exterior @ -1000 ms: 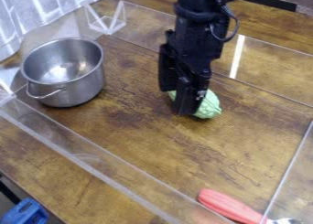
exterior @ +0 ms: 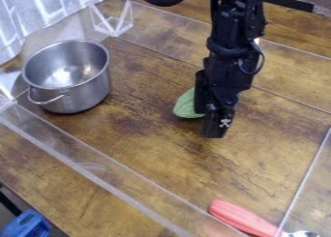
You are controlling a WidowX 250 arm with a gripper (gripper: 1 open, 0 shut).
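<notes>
The black gripper (exterior: 215, 119) is low at the middle of the table, over a green object (exterior: 189, 103) that shows behind and left of its fingers. The fingers cover part of that object, and whether they are closed on it cannot be seen. A steel pot (exterior: 68, 73) with a wire handle stands to the left, apart from the gripper.
A red-handled utensil (exterior: 243, 218) lies at the front right. A blue object (exterior: 29, 224) is at the front left corner. Clear plastic edges border the wooden table (exterior: 142, 154), whose middle front is bare.
The gripper has moved right and lower, now covering the green object's right part, where earlier that object showed to the right of the fingers.
</notes>
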